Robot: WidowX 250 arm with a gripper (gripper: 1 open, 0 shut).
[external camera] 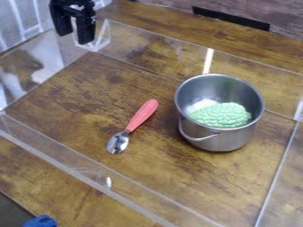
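Observation:
My black gripper (73,28) is at the top left of the camera view, open, over the clear wall of the enclosure and well away from the objects. A spoon with a pink handle (141,114) and a metal head lies on the wooden surface in the middle. A steel pot (217,136) stands to its right, holding a pale green bumpy item (221,114) that looks like a corn cob or similar toy.
Clear plastic walls border the wooden work area (77,102). A blue object (39,221) sits at the bottom-left corner outside it. The left and middle of the surface are mostly free.

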